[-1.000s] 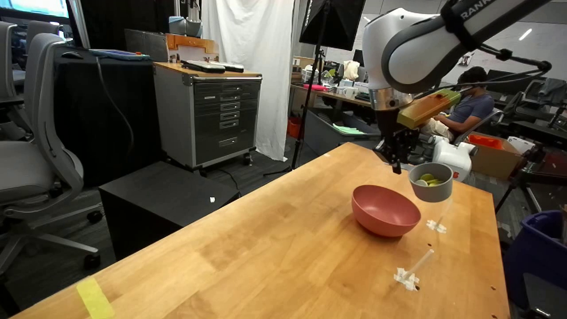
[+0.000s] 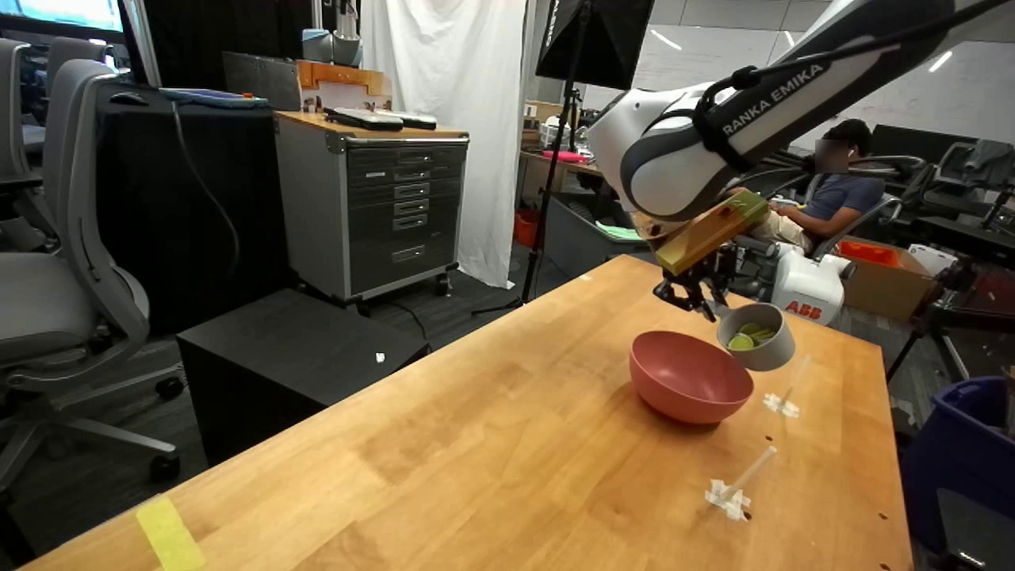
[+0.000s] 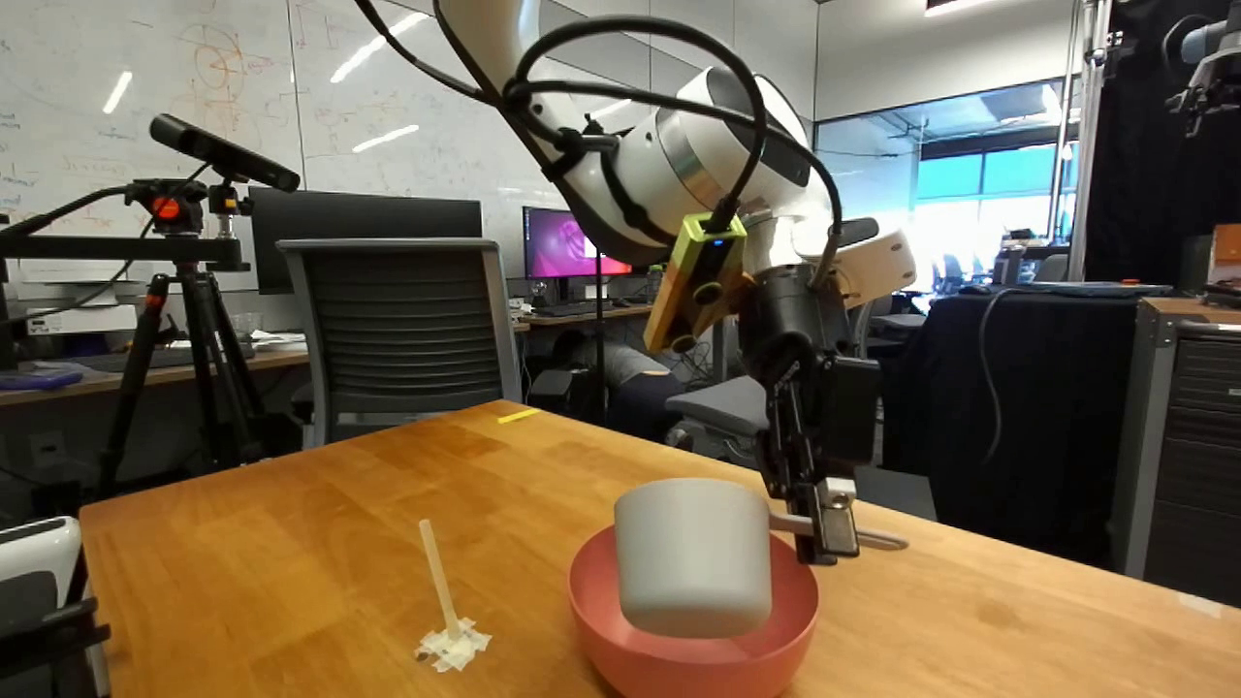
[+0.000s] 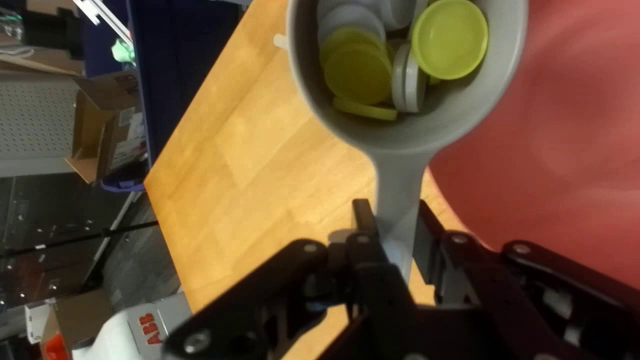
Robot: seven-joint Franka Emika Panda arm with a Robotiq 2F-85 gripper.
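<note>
My gripper is shut on the handle (image 4: 398, 186) of a grey cup-shaped scoop (image 2: 775, 357). Inside the scoop lie several yellow-green discs (image 4: 451, 39) and white discs (image 4: 408, 84). In exterior view 1 the scoop is tilted, its mouth leaning toward the red bowl (image 2: 687, 390). The scoop hangs in the air by the bowl's rim; exterior view 2 has it in front of the bowl (image 3: 698, 681), covering part of the inside. What lies in the bowl's bottom is hidden there.
Two thin pale sticks (image 2: 752, 473) stand taped to the wooden table (image 2: 457, 457), beyond the bowl's side. Yellow tape (image 2: 171, 533) marks a near corner. Much of the table's left part is clear. A blue bin (image 2: 956, 457) stands past the table's edge.
The scoop has moved left and a little lower, closer to the bowl, and has tipped toward it. The arm's wrist has swung left and tilted. The bowl has stayed in place.
</note>
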